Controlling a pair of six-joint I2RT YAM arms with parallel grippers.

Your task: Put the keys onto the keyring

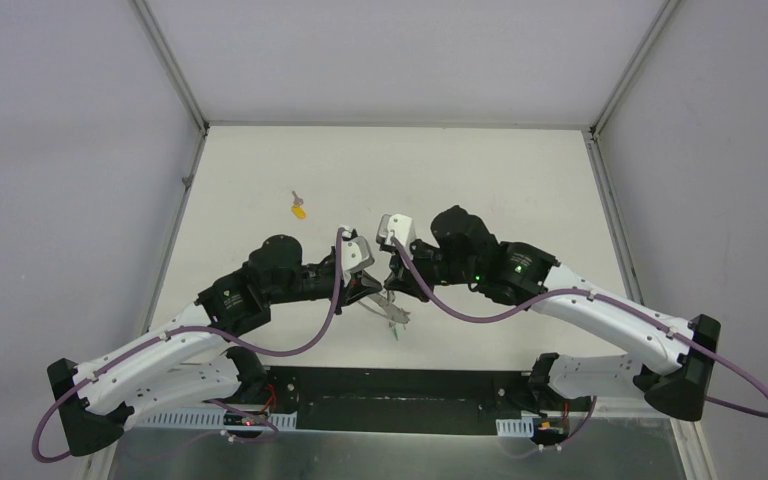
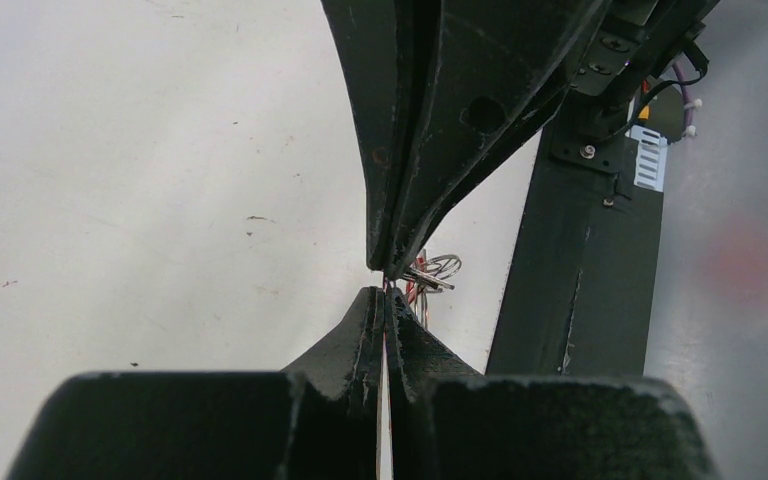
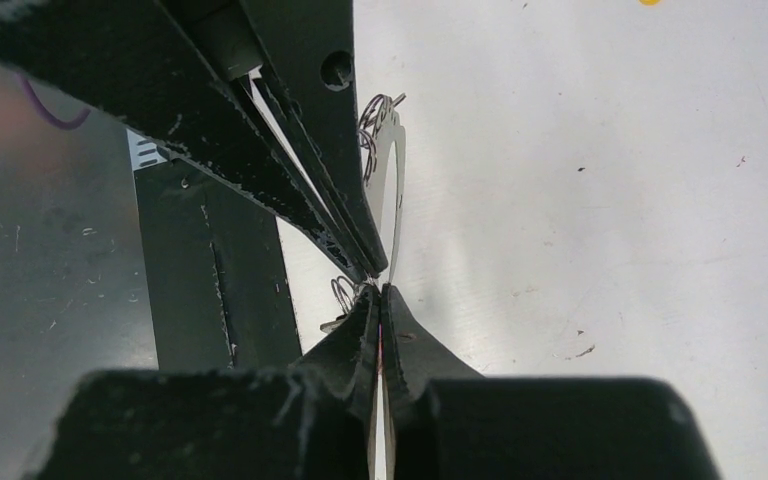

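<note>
Over the front middle of the table my left gripper (image 1: pixel 381 289) and right gripper (image 1: pixel 388 289) meet tip to tip, both shut. Just beneath them in the top view is a pale metal keyring piece (image 1: pixel 394 313). The right wrist view shows its flat grey loop (image 3: pixel 399 165) with coiled wire rings (image 3: pixel 368 125) at the far end. Another small wire ring (image 3: pixel 341 291) shows beside the tips there. Wire loops (image 2: pixel 447 266) and thin metal pieces appear behind the tips in the left wrist view. What lies between either pair of fingertips is hidden. A key with a yellow tag (image 1: pixel 298 211) lies apart.
The white table (image 1: pixel 500 170) is bare at the back and right. A dark rail (image 1: pixel 400 400) runs along its front edge, close to the grippers. Frames and walls bound the sides and back.
</note>
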